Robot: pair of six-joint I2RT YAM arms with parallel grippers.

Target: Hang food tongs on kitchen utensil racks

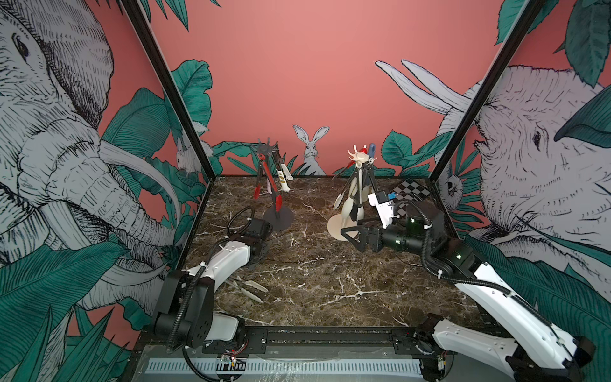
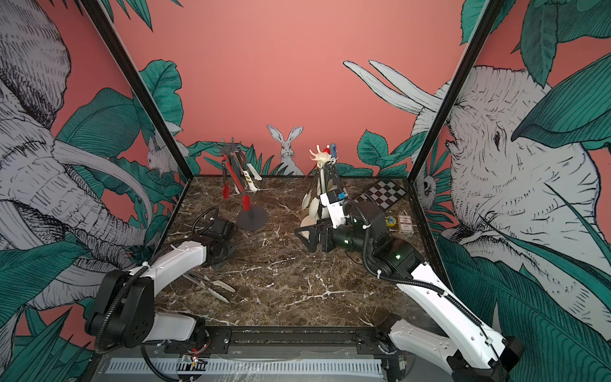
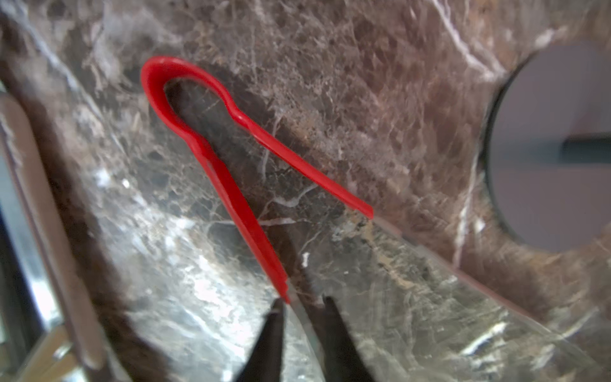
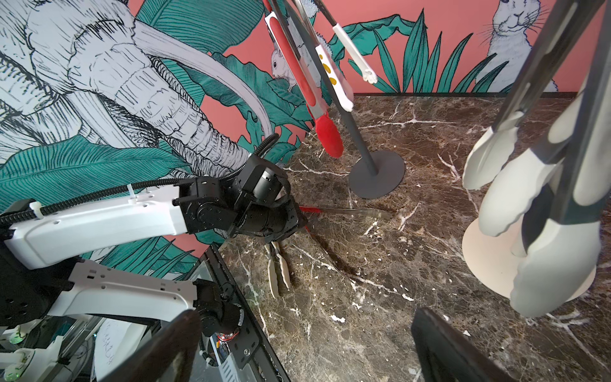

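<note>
Red-handled tongs point(image 3: 235, 201) lie on the marble directly beneath my left gripper, whose fingers are parted just above one metal arm near the red section. A second pair of steel tongs point(image 1: 251, 293) lies toward the front left. The dark rack point(image 2: 251, 218) holds several hanging tongs, red and white. The cream rack point(image 1: 337, 229) also carries several hanging tongs. My right gripper point(image 1: 351, 234) stands open in front of the cream rack, nothing between its fingers.
A checkered board point(image 2: 382, 191) and small boxes point(image 2: 404, 224) lie at the back right. The front middle of the marble top is clear.
</note>
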